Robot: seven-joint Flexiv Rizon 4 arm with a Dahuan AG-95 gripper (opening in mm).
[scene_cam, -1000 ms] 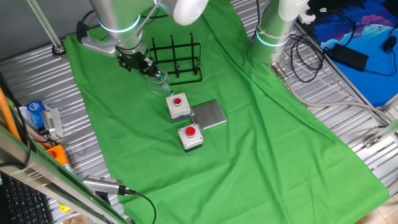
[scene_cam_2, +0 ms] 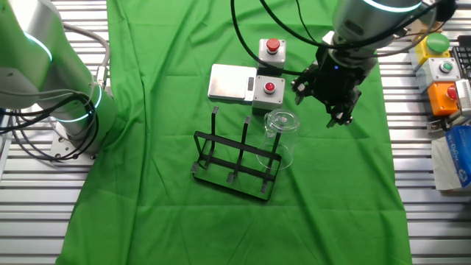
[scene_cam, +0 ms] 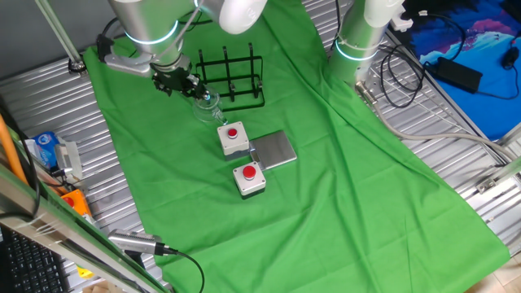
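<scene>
A clear glass mug (scene_cam_2: 281, 141) stands on the green cloth, its handle towards the button boxes in exterior view 2. My black gripper (scene_cam_2: 316, 107) hangs to the right of the mug there, its fingertips spread apart, and nothing shows between them. In exterior view 1 the gripper (scene_cam: 184, 85) partly covers the mug (scene_cam: 207, 111). A black wire rack (scene_cam_2: 235, 163) with upright prongs sits close beside the mug. Two grey boxes with red buttons, one (scene_cam_2: 269, 91) nearer the mug and one (scene_cam_2: 272, 51) farther off, sit along the same side of a flat silver scale (scene_cam_2: 232, 82).
My own arm (scene_cam: 358, 45) rises at the cloth's edge, with cables around it. Coloured button boxes (scene_cam_2: 441, 70) and a blue packet (scene_cam_2: 460, 151) lie off the cloth. The cloth (scene_cam: 350, 212) is clear over its front part.
The arm's wrist has shifted very slightly to the left in exterior view 1. The mug, rack, boxes and scale stay where they were.
</scene>
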